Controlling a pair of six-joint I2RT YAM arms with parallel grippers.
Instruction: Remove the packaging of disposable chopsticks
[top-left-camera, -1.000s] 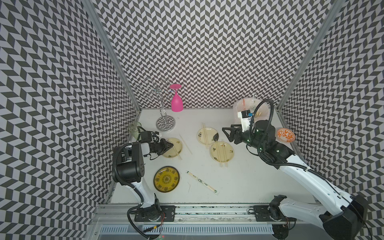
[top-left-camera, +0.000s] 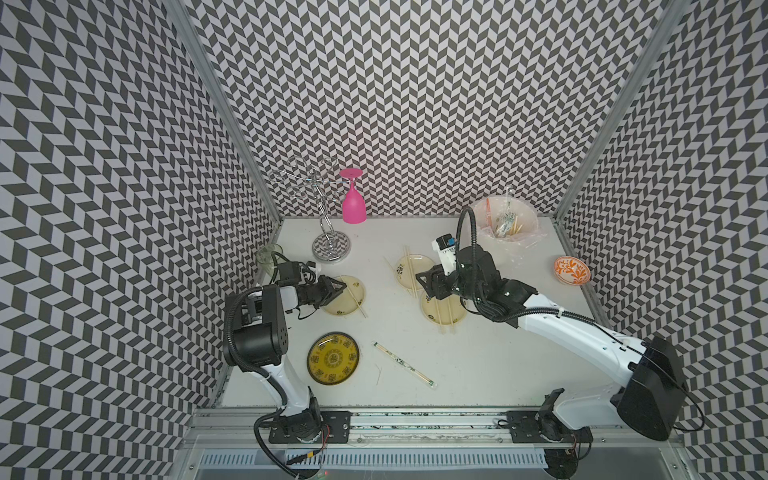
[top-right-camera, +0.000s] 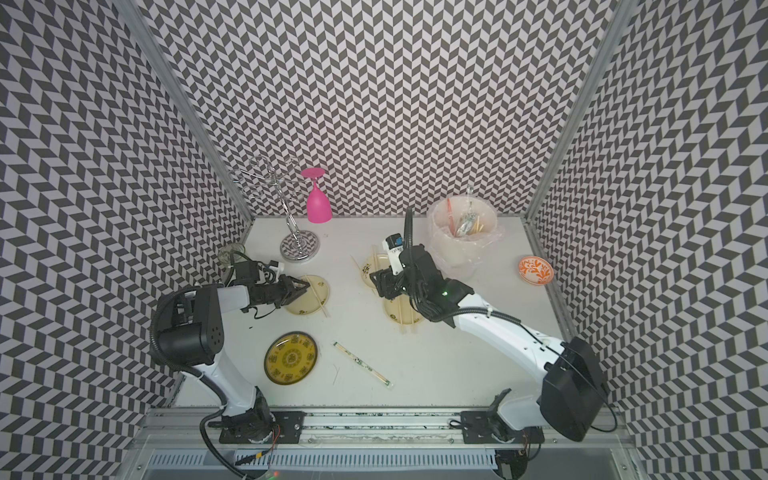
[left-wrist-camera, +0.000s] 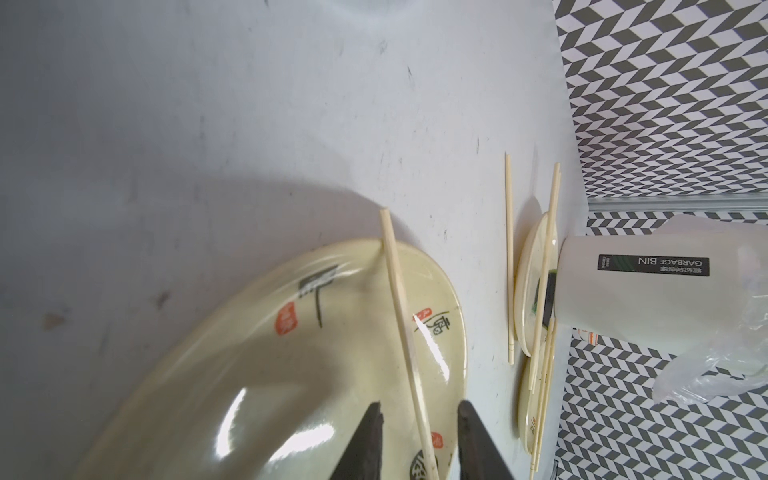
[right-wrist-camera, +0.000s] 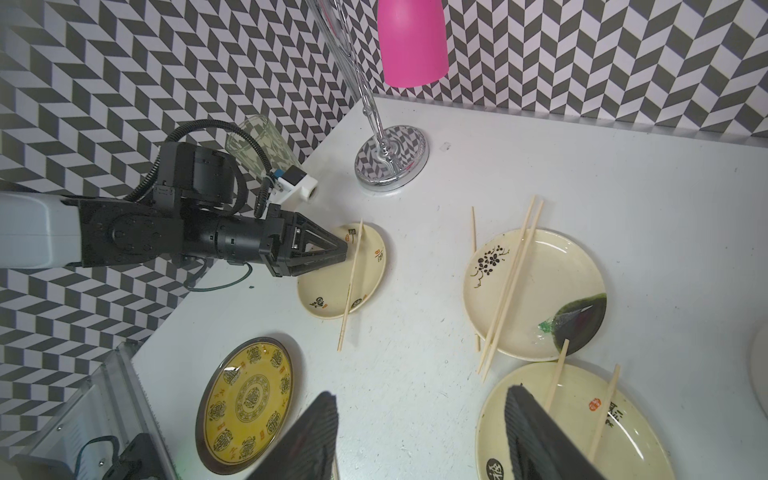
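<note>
A bare chopstick (left-wrist-camera: 402, 320) lies across the left plate (left-wrist-camera: 264, 376); my left gripper is over that plate beside it, fingers apart and empty. Pairs of chopsticks (right-wrist-camera: 512, 280) lie on the middle back plate (right-wrist-camera: 544, 264) and the plate in front of it (right-wrist-camera: 512, 400), with a loose chopstick (right-wrist-camera: 473, 224) at the back plate's left. My right gripper hangs open above the middle plates, empty. A wrapped chopstick packet (top-left-camera: 404, 364) lies at the front middle of the table (top-left-camera: 496, 368).
A yellow-brown plate (top-left-camera: 333, 357) is front left. A chrome stand (top-left-camera: 330, 245) with a pink glass (top-left-camera: 353, 204) is back left. A bin with a plastic bag (top-right-camera: 456, 248) is back right, an orange bowl (top-right-camera: 535, 269) far right. The front right is clear.
My right arm has moved left over the middle plates. A loose chopstick has shifted right toward the back middle plate. The left gripper has barely moved.
</note>
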